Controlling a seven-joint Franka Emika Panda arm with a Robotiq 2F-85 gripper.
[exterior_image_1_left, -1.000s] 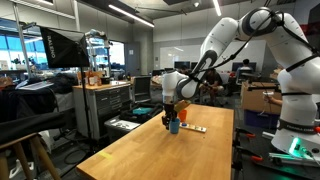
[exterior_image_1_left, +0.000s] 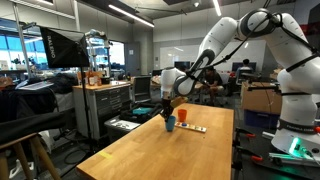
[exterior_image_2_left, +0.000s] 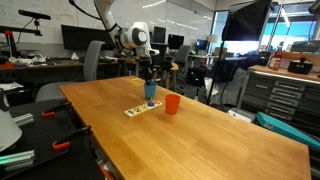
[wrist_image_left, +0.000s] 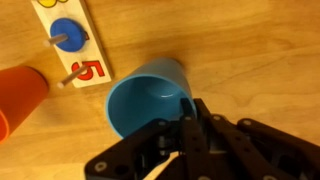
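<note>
A blue cup (wrist_image_left: 147, 105) has its open mouth toward the camera in the wrist view. My gripper is shut on the cup's rim, at the right side of the mouth. The same blue cup (exterior_image_1_left: 170, 124) shows in exterior view 1 below the arm's end, and in exterior view 2 the blue cup (exterior_image_2_left: 151, 92) is above and behind a number board. Whether its base touches the table is hard to tell.
An orange cup (wrist_image_left: 20, 98) stands left of the blue cup in the wrist view. The pale number board (wrist_image_left: 75, 42) with pegs lies close by. The wooden table (exterior_image_2_left: 215, 140) has wide bare room.
The blue cup and my gripper have shifted slightly left and up in exterior view 1. The orange cup and the board appear unmoved.
</note>
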